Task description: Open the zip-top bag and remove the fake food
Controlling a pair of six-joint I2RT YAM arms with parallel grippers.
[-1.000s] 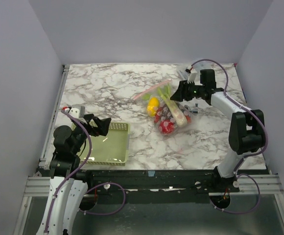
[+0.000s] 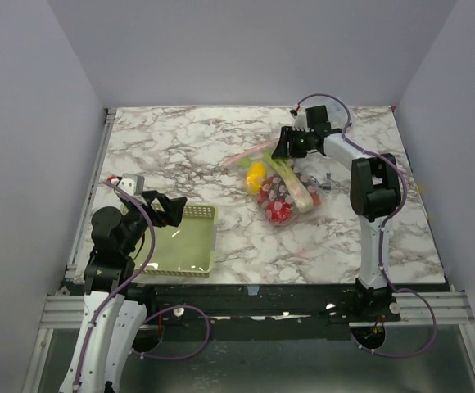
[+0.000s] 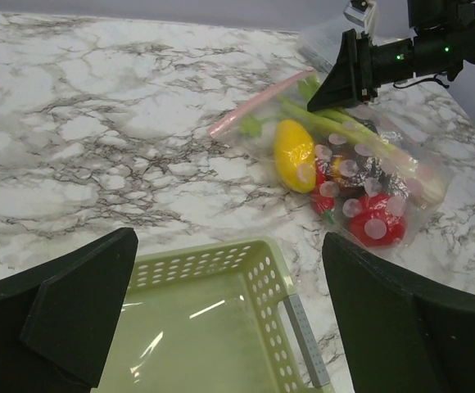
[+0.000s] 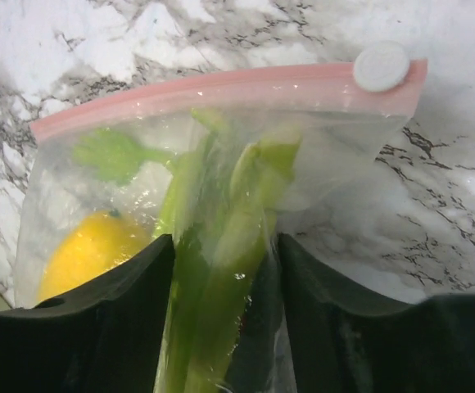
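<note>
The zip top bag [image 3: 262, 139] lies flat at centre right, holding a yellow item [image 3: 294, 155], leeks [image 2: 294, 182] and red pieces [image 2: 278, 212]. Its pink zip strip with a white slider [image 4: 381, 67] runs along the far edge. My right gripper is down on the bag over the leek tops, fingers partly apart on either side of green stalks and plastic; whether it grips them is unclear. My left gripper hangs open over the green basket at left, nothing between its fingers.
The green basket [image 2: 213, 241] sits at front left. A clear plastic item [image 3: 319, 42] lies at the back right, behind the right gripper. The marble table's back left is bare.
My right arm has moved back and left to the bag's upper part, and its fingers have come closer together. The left arm has stayed still.
</note>
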